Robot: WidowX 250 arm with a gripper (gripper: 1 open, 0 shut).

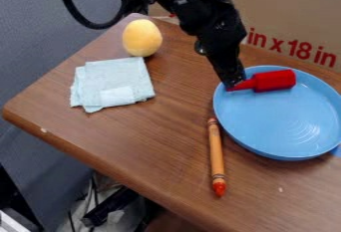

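Note:
My black gripper (233, 80) reaches down from the top, its tip at the narrow left end of a red object (273, 80), perhaps a toy bottle, which lies on its side on the blue plate (277, 126). I cannot tell whether the fingers are closed on it. An orange crayon (216, 160) lies on the table beside the plate's left, red tip toward the front. A folded pale cloth (112, 84) lies at the left, with a yellow egg-shaped object (142, 37) behind it.
The wooden table (147, 146) is clear in the middle and front left. A cardboard box (296, 17) stands behind. The table's left edge drops to the floor, where cables show.

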